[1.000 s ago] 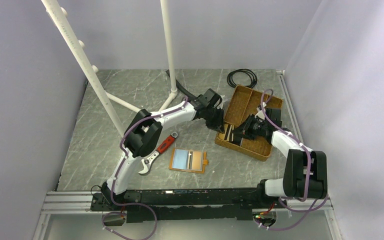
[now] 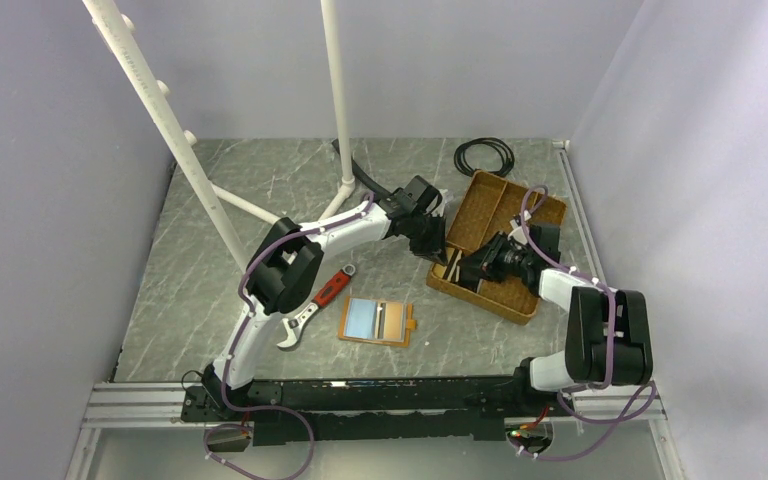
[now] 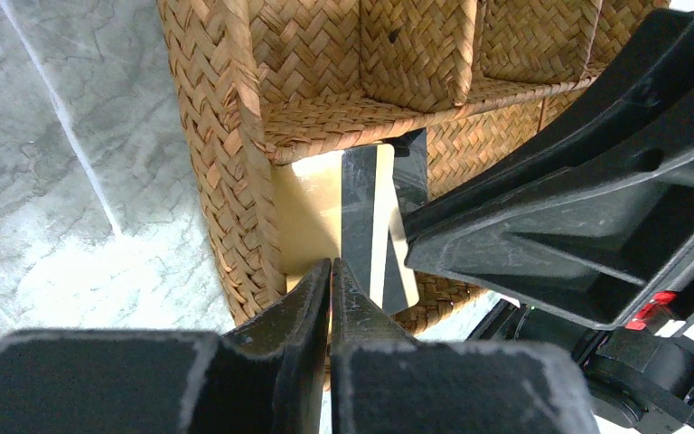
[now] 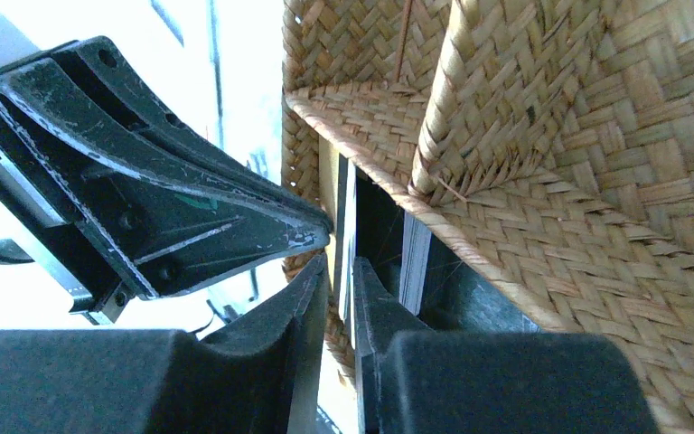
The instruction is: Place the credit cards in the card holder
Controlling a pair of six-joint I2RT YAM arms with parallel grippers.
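A woven basket with compartments stands at the right. Cards, cream and black, lie in its front-left compartment. My left gripper is shut at that compartment's left wall; what is between its fingers is hidden in the left wrist view. My right gripper reaches into the same compartment, its fingertips at the cards; its opening is hard to judge. The open card holder, brown with light blue and tan cards, lies on the table at the front middle.
A red-handled wrench lies left of the card holder. White pipes stand at the back left, a coiled black cable behind the basket. The front right of the table is mostly clear.
My right arm has moved slightly toward the front and left, and the basket has shifted slightly with it. My left arm is almost still.
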